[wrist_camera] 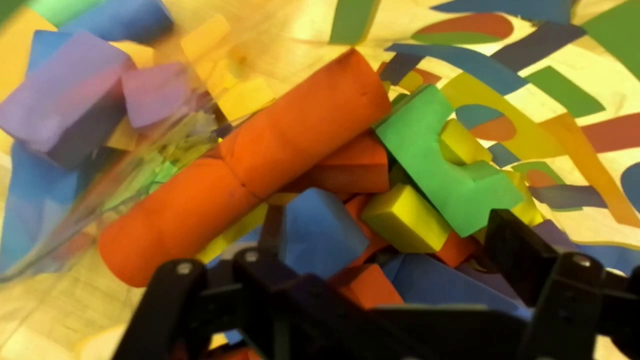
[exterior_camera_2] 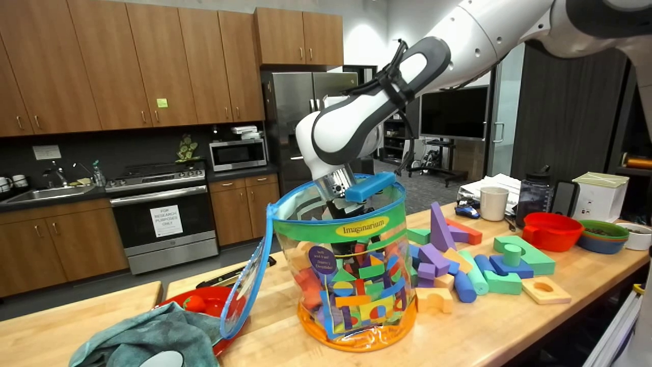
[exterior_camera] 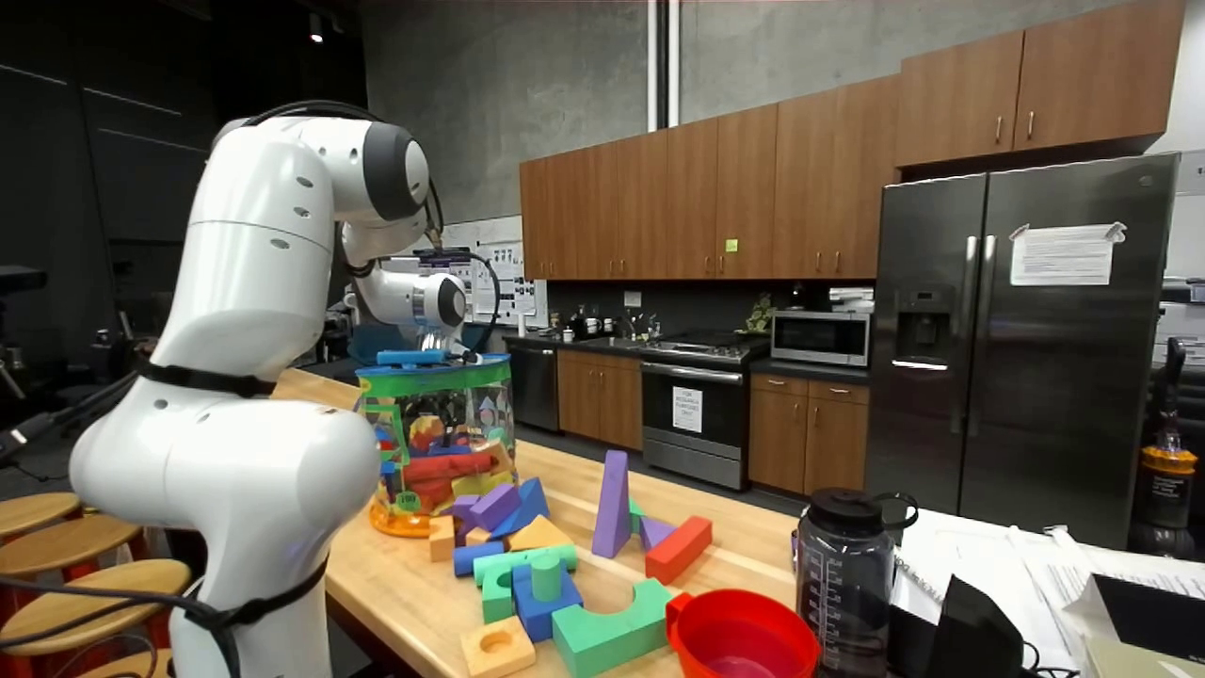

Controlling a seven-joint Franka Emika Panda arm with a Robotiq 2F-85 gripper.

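My gripper stands open, its black fingers apart, over a pile of toy blocks. In the second exterior view it reaches down inside a clear round bag (exterior_camera_2: 340,231) with a green band and a blue rim. A long red cylinder (wrist_camera: 306,123) slants across the pile, beyond the left finger. Nearer the right finger lie a green arch block (wrist_camera: 420,129) and a yellow block (wrist_camera: 406,219). Blue blocks (wrist_camera: 321,231) show between the fingers, not gripped. The fingers' lower parts are hard to make out from outside.
Loose blocks, including a tall purple wedge (exterior_camera_2: 438,229), crowd the table beside the bag. The bag's open lid (exterior_camera_2: 247,287) hangs over a red bowl (exterior_camera_2: 205,299) and a teal cloth (exterior_camera_2: 146,339). Farther off stand a red cup (exterior_camera_2: 551,231) and a dark bottle (exterior_camera: 842,582).
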